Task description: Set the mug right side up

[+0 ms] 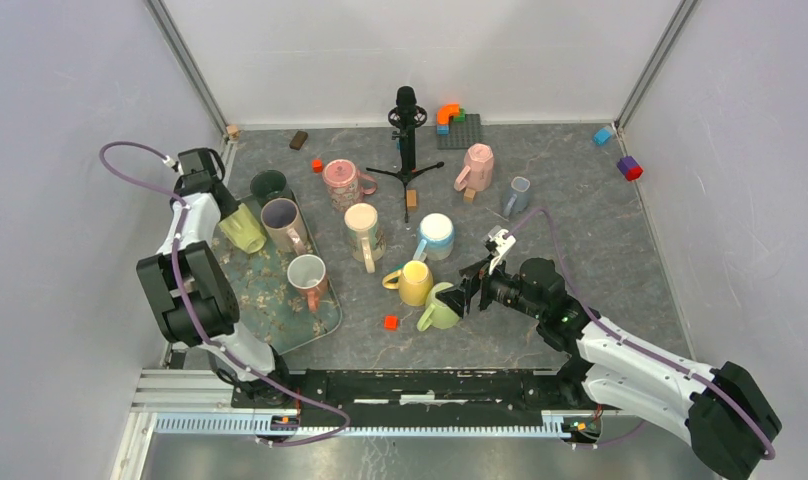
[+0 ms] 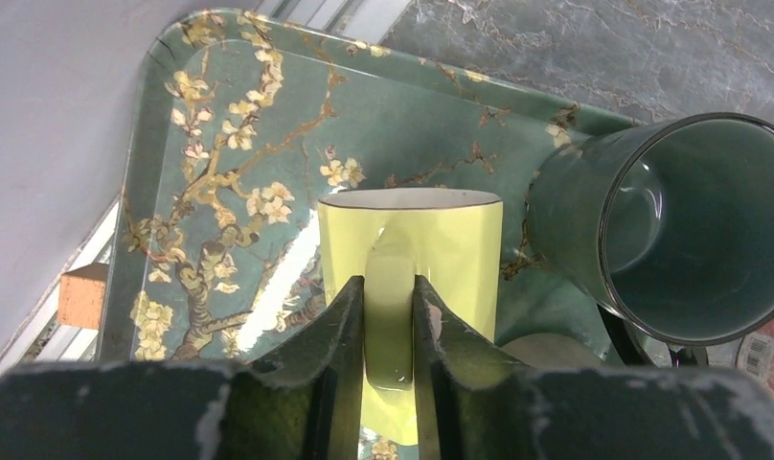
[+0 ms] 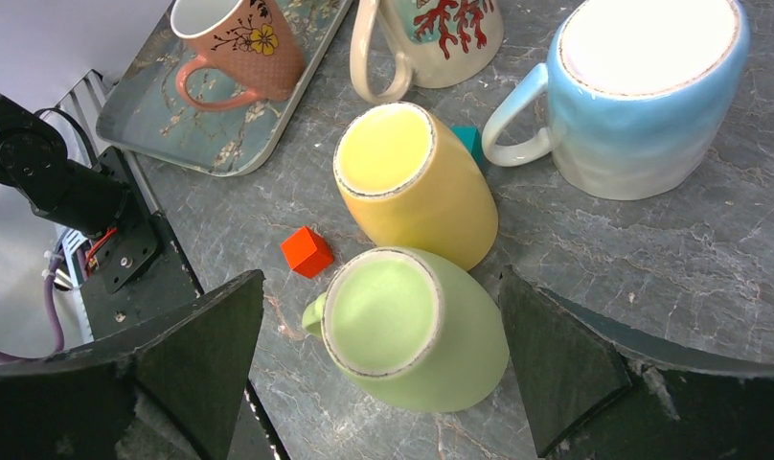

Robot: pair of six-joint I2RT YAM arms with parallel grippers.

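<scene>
A yellow-green mug (image 1: pixel 242 230) is at the back left of the floral tray (image 1: pixel 280 325), beside a dark green mug (image 2: pixel 651 220). My left gripper is shut on its handle, with the rim toward the top of the left wrist view. In the right wrist view, a pale green mug (image 3: pixel 383 316) stands bottom-up between the fingers of my open right gripper, beside a bottom-up yellow mug (image 3: pixel 412 192).
A blue mug (image 3: pixel 632 115), cream mug (image 1: pixel 364 240), several other mugs, a black stand (image 1: pixel 406 150) and loose blocks crowd the middle. The right part of the grey surface is fairly clear.
</scene>
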